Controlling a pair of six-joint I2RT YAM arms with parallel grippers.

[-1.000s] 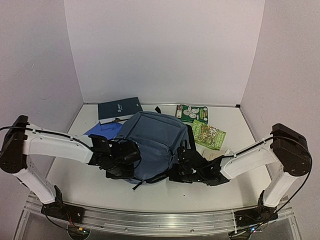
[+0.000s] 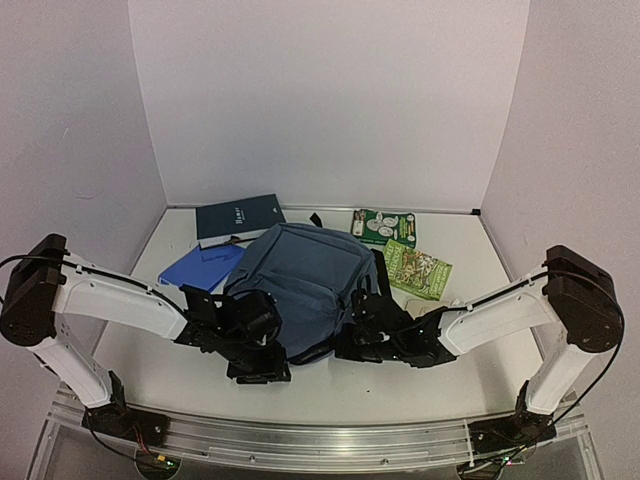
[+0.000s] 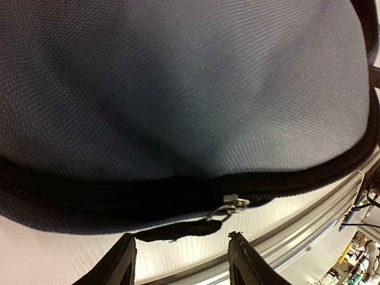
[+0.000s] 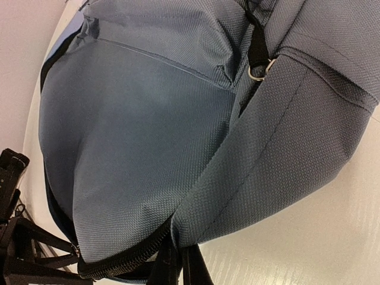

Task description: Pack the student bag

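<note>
A blue-grey backpack (image 2: pixel 310 275) lies on the table, its zipped edge toward the front. In the left wrist view, a metal zipper slider (image 3: pixel 231 205) with a black pull tab (image 3: pixel 178 230) hangs at that edge. My left gripper is open, its fingers on either side of the tab's lower end, with no grip on it visible. At the bag's front right corner, my right gripper is shut on a fold of the bag's fabric (image 4: pixel 189 228) beside the black zipper (image 4: pixel 133 255).
Behind the bag on the left lie a dark book (image 2: pixel 240 217) and a blue folder (image 2: pixel 200 268). Two green books, one darker (image 2: pixel 384 226) and one lighter (image 2: pixel 418 270), lie at the right. The table's front strip (image 2: pixel 330 395) is clear.
My left gripper has moved right and toward the front, down to the bag's front edge, and now covers the pull tab in the top view. The right arm has barely moved.
</note>
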